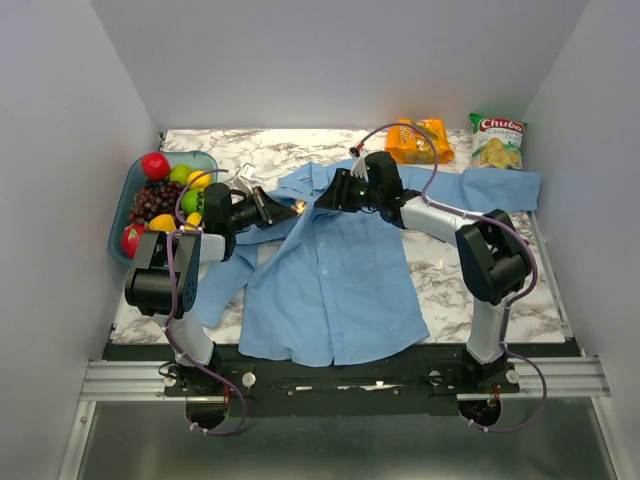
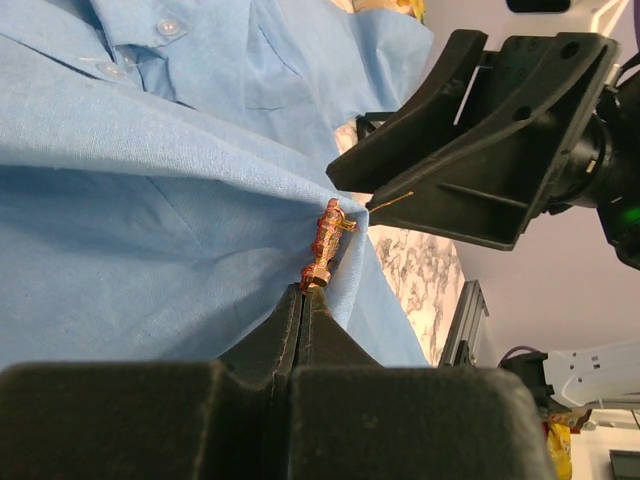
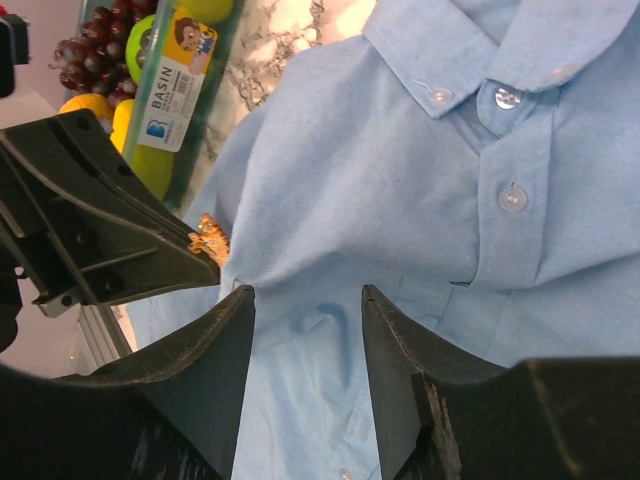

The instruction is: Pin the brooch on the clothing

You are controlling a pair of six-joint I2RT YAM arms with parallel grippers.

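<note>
My left gripper is shut on the small gold brooch [image 2: 327, 245], which sticks out from its fingertips. The brooch's upper end meets the edge of a raised fold of the blue shirt [image 2: 200, 140]. A thin gold pin [image 2: 391, 201] shows on the far side of that edge, in front of the right gripper's finger. My right gripper stands part open, nothing held between its fingers, with cloth visible beyond the gap. In the top view, both grippers meet over the shirt's upper part, left of its button line. How deep the pin sits in the cloth is hard to see.
A teal basin [image 1: 117, 222] of fruit stands at the left, close beside the left arm. An orange bag [image 1: 430, 140] and a Chuba chip bag [image 1: 496, 141] lie at the back right. The marble tabletop [image 1: 470, 260] is bare right of the shirt.
</note>
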